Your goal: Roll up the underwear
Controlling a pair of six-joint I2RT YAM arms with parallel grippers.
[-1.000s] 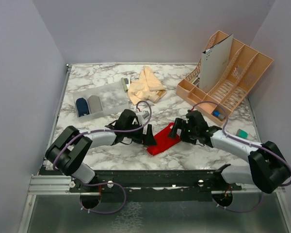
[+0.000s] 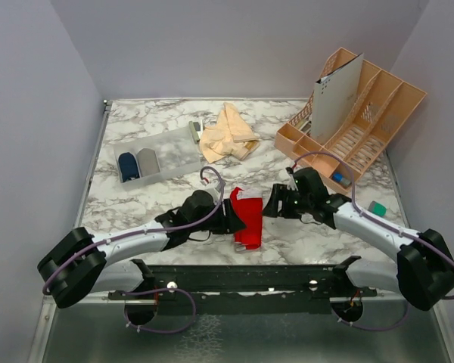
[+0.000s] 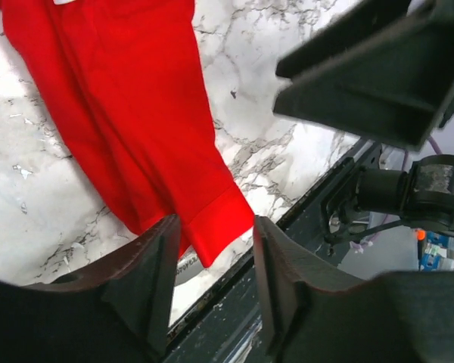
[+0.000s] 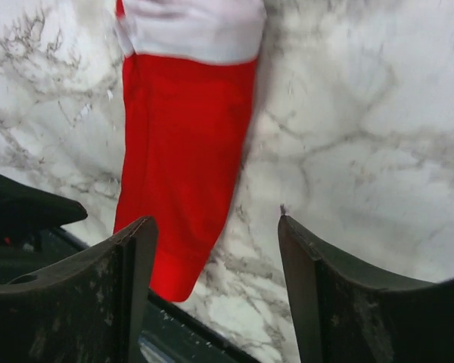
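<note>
Red underwear (image 2: 248, 221) lies as a narrow folded strip on the marble table, its length running from back to front. Its pale waistband (image 4: 193, 34) crosses the far end in the right wrist view. At the strip's left side is my left gripper (image 2: 234, 224), open; in its wrist view the fingertips (image 3: 166, 234) stand apart over the near end of the red cloth (image 3: 147, 113). My right gripper (image 2: 271, 204) hovers by the strip's right edge, open. Bare marble and the near end of the cloth show between its fingertips.
At the back left, a clear bin (image 2: 178, 153) holds a dark blue roll (image 2: 128, 166) and a grey roll (image 2: 147, 162). Beige cloth (image 2: 228, 132) lies at the back middle. An orange organiser (image 2: 378, 113) fills the back right. Marble is free at the front right.
The underwear has turned from slanting to lying straight front to back. My left gripper has moved slightly toward the front.
</note>
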